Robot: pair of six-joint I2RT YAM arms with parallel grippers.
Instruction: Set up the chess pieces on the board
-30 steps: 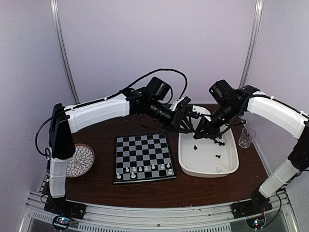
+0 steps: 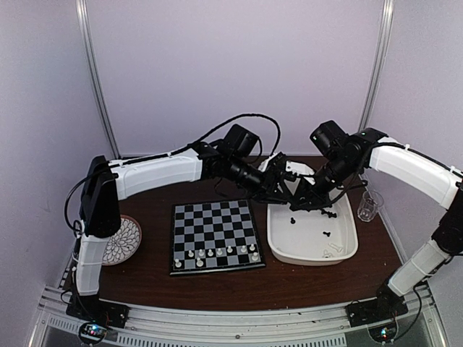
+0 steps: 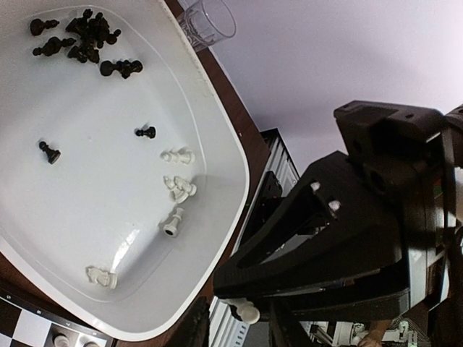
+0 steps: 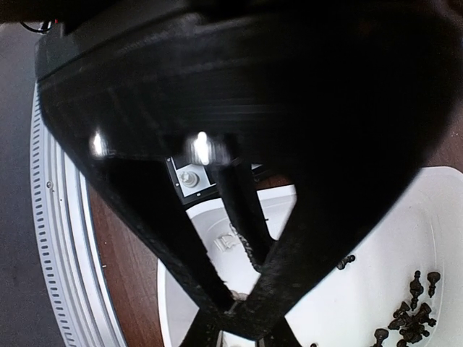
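Above the white tray (image 2: 312, 258) my two grippers meet, tip to tip. In the left wrist view a white chess piece (image 3: 247, 313) pokes out of the tip of my right gripper, which is shut on it. My left gripper stands part open, a finger to each side of the piece's protruding end. Most of the piece is hidden by the fingers, so its type is unclear. On the chessboard (image 2: 213, 217), several white pieces (image 2: 210, 253) stand upright along the near side.
Inside the tray lie several black pieces (image 3: 90, 32) in a heap, single black ones (image 3: 49, 152) and some white ones (image 3: 179, 189) near its wall. A clear glass (image 2: 370, 206) stands right of the tray; a patterned bowl (image 2: 123, 241) is left of the board.
My left arm has shifted slightly right and down, bringing its gripper up against the right one. The right arm has barely moved, and the board looks the same.
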